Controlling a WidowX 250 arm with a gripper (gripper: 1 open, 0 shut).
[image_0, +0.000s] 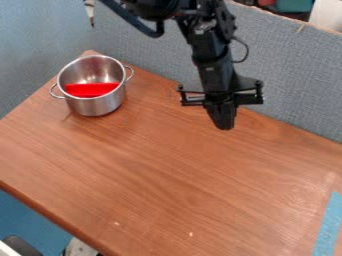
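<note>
A steel pot (106, 102) with two side handles stands on the wooden table (174, 180) at the back left, a red layer (91, 88) in its bottom. The black arm reaches down from the top, and its gripper (223, 124) is at the table's back edge, right of the pot and apart from it. The gripper looks shut, with nothing visible between its fingers.
A grey padded wall (287, 80) runs behind the table. A blue strip (327, 222) lies at the right edge. The middle and front of the table are clear.
</note>
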